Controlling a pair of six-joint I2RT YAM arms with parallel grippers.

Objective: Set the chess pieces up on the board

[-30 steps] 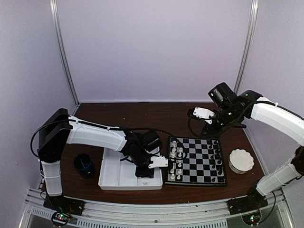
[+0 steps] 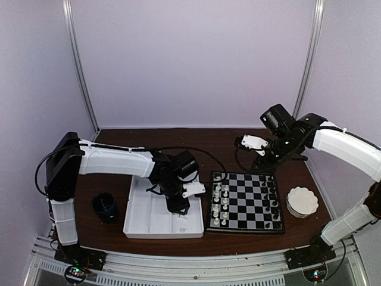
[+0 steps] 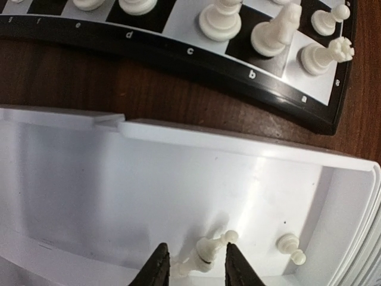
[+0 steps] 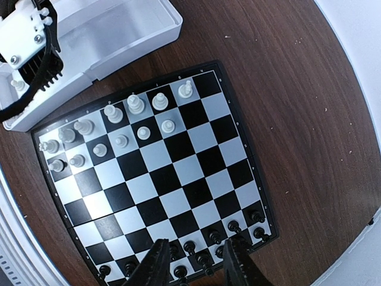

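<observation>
The chessboard point(image 2: 245, 204) holds a row of white pieces point(image 4: 136, 104) with white pawns point(image 4: 121, 141) in front; the corner square at that row's far end is bare. Black pieces point(image 4: 190, 246) line the opposite side, partly hidden by my right gripper. In the white tray point(image 3: 89, 179), white piece shapes point(image 3: 206, 250) lie close together between and under my left gripper's parted fingers; their kinds are hard to tell. A small white pawn point(image 3: 289, 245) lies apart to the right. My left gripper is open. My right gripper stands open above the black side, nothing between its fingers.
A round white lidded tub point(image 2: 302, 202) stands right of the board. The dark blue cup point(image 2: 105, 207) is left of the tray. Brown tabletop point(image 2: 205, 138) behind the board and tray is clear.
My left arm has shifted left over the tray, away from the board, uncovering more of the tray's right front. The right arm and the board look the same.
</observation>
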